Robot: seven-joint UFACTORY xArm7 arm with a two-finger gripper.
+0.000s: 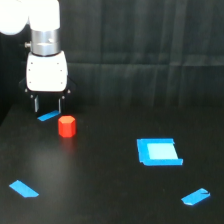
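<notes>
A small red block (67, 126) stands on the black table, left of the middle. Above and slightly left of it in the picture is my gripper (47, 103), pointing down below its white hand. Its two dark fingers stand apart, and nothing shows between them. To the right lies a white square (161, 151) edged with blue tape (143, 150).
Blue tape strips lie flat on the table: one (48, 115) below the gripper in the picture, one (24, 188) at the front left and one (196, 197) at the front right. Dark curtains (140, 50) hang behind. The table's middle is clear.
</notes>
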